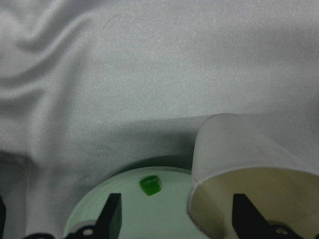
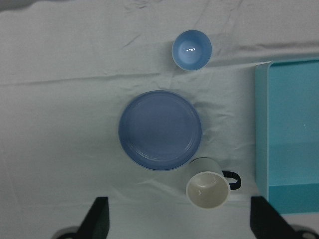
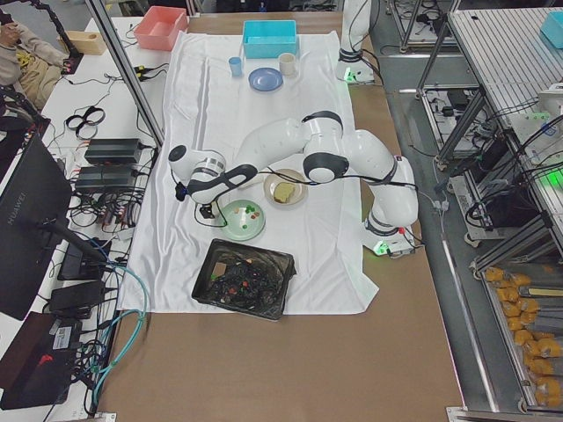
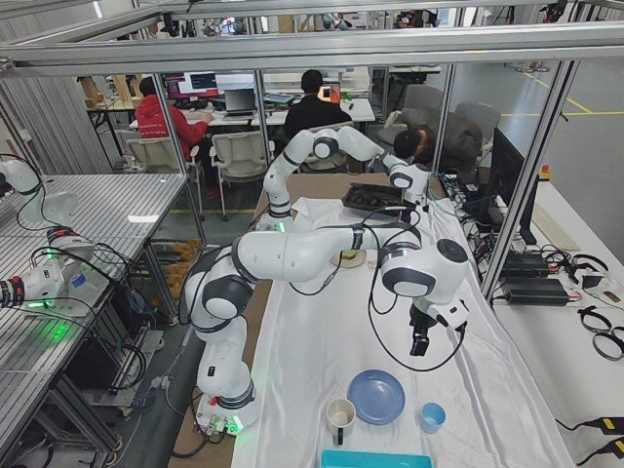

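Note:
My left gripper [image 3: 208, 211] hangs low beside a green plate [image 3: 243, 220], which has small pieces on it. In the left wrist view its open fingers [image 1: 109, 219] straddle the near edge of a pale cup [image 1: 239, 144], standing upright with its mouth toward the camera, and a green block [image 1: 150, 185] lies on the plate. My right gripper is open and empty, high over a blue plate [image 2: 159, 129], a mug [image 2: 207, 191] and a blue cup [image 2: 192, 50].
A tan plate [image 3: 292, 198] with a yellow item sits beside the green plate. A black bin [image 3: 202, 290] lies nearer, a turquoise tray [image 2: 261, 124] at the far end. The white cloth between is largely clear.

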